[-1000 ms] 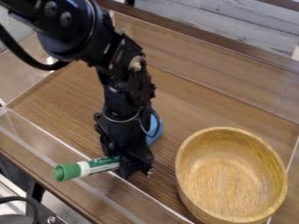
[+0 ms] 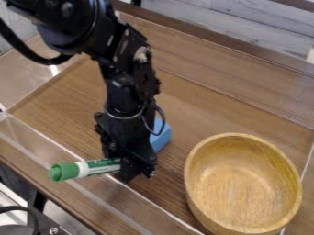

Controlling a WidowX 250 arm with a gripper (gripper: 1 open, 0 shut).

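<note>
My black gripper (image 2: 123, 158) reaches down to the front left of the wooden table and is shut on a green and white cylinder (image 2: 86, 168), which lies roughly horizontal with its green end sticking out to the left. Part of the cylinder is hidden by the fingers. A blue object (image 2: 160, 138) sits just behind the gripper on the right, partly hidden by it.
A large tan bowl (image 2: 241, 174) stands at the right front. The back and left of the wooden table are clear. A clear plastic strip runs along the front left edge.
My gripper and the cylinder have shifted slightly, the cylinder's green end now sitting a little higher in the view.
</note>
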